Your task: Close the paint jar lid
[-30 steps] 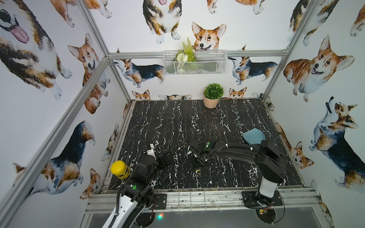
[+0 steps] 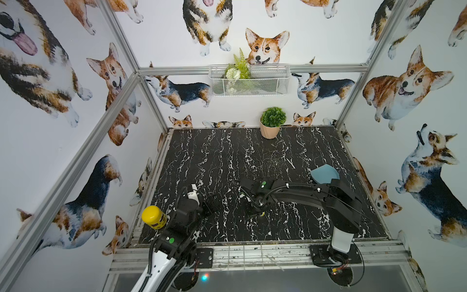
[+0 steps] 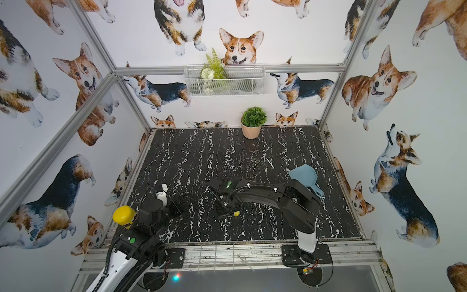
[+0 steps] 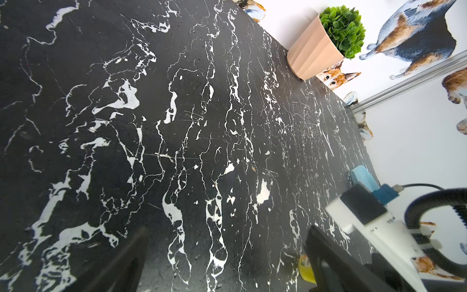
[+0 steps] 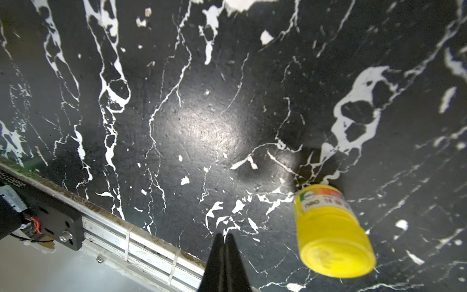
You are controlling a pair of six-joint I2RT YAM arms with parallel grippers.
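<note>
A yellow jar with a printed label stands or lies on the black marble surface beside my right gripper, which is shut with nothing visible between its fingers; its top is hard to make out. In the top views it is mostly hidden under the right arm. Another, larger-looking yellow cylinder is at the left edge beside the left arm. My left gripper is open over bare surface, fingers apart, to the left of the right arm.
A potted plant stands at the back edge. A blue object lies at the right. The back and middle of the surface are otherwise clear. A metal rail runs along the front.
The right arm has shifted very slightly, and a little more yellow shows beneath it. The left arm has not visibly moved.
</note>
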